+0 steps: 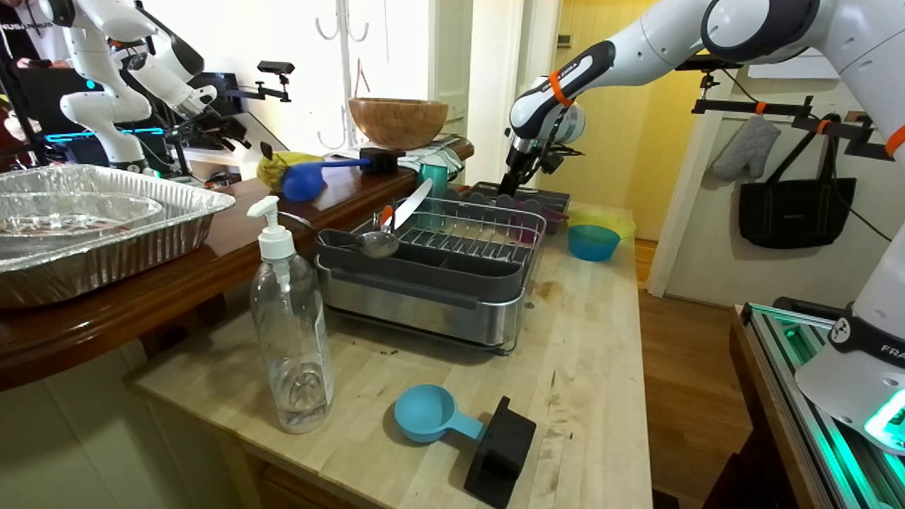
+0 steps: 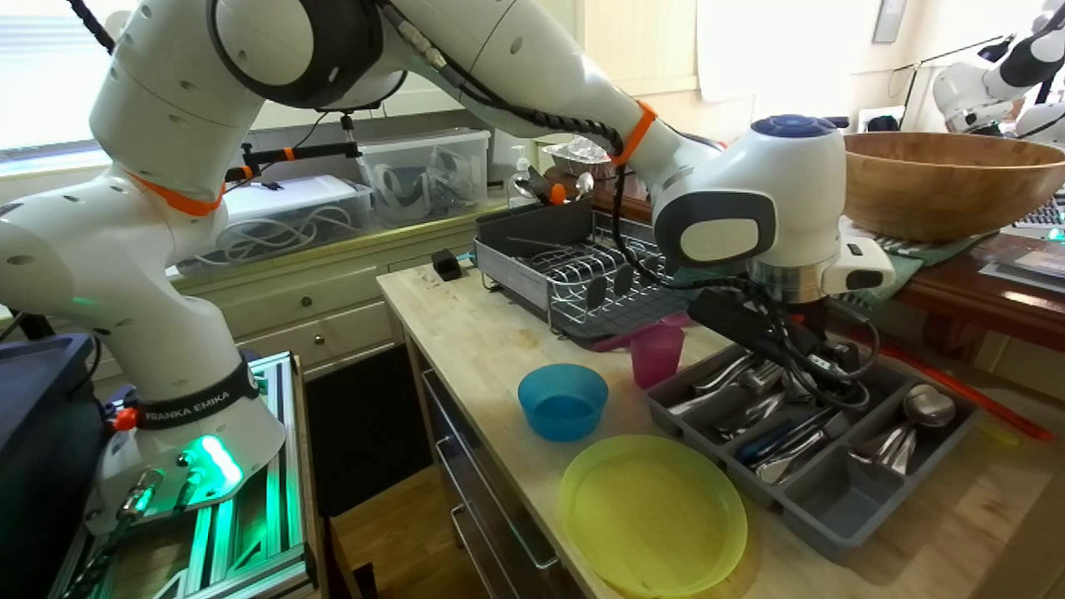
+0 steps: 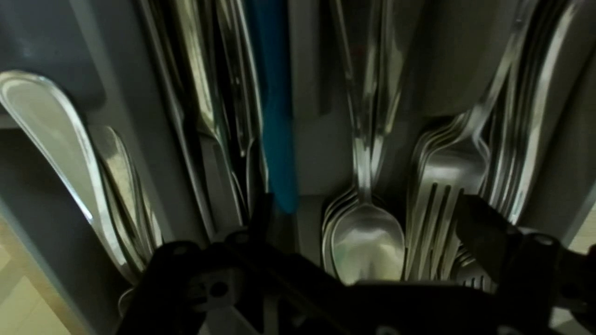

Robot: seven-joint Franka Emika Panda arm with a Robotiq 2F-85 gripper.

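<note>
Low over the grey cutlery tray [image 2: 829,544] hangs my gripper, its two dark fingers wide apart. In the wrist view a stack of spoons [image 3: 367,243] lies between and below the fingers, with nothing gripped. Close to the right finger are stacked forks [image 3: 452,167]. A blue-handled utensil [image 3: 277,111] and several knives lie by the left finger. Farther left, more silver cutlery [image 3: 56,134] rests in another compartment. In exterior view 2 the fingertips are hidden behind the wrist and cables; in exterior view 1 the dish rack partly covers the tray.
Beside the tray are a yellow plate [image 2: 654,514], a blue bowl [image 2: 563,401] and a pink cup [image 2: 656,355]. A dish rack [image 1: 424,297] and a pump bottle [image 1: 293,339] stand farther along the counter. Bare counter [image 1: 577,365] runs along its right side.
</note>
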